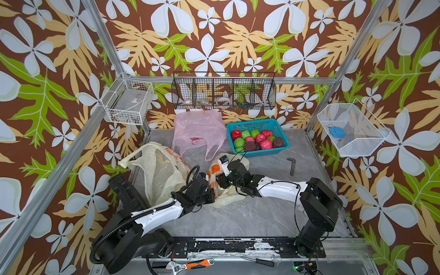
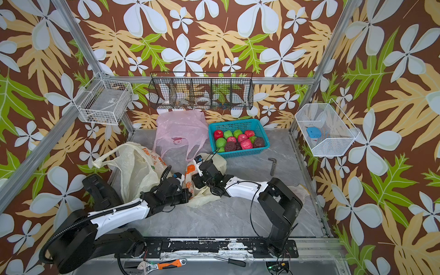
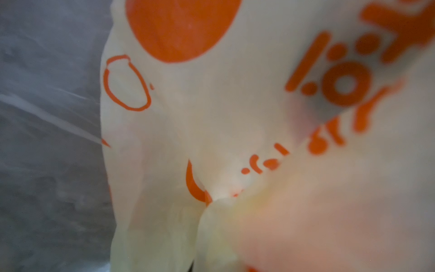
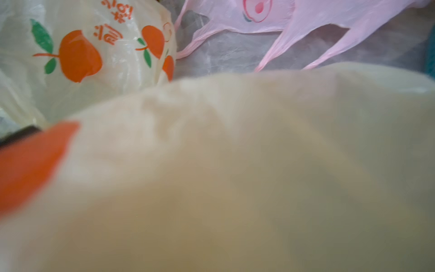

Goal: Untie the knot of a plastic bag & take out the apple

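A cream plastic bag with orange print point(image 1: 230, 197) lies crumpled on the grey table between my arms. My left gripper point(image 1: 213, 197) stands at its left side, shut, its fingers hardly visible. At the bag's upper middle is my right gripper point(image 1: 221, 181), whose fingers are buried in plastic so their opening is hidden. Blurred plastic point(image 3: 154, 172) fills most of the left wrist view. Plastic point(image 4: 253, 190) also covers the lower part of the right wrist view. A knot cannot be made out, and no apple is clearly visible inside this bag.
Another cream bag point(image 1: 158, 176) lies left, partly behind my left arm. Behind are a pink bag point(image 1: 199, 128) and a teal basket point(image 1: 256, 124) of several fruits. A hex key point(image 1: 292, 166) lies right; the right front table is mostly clear.
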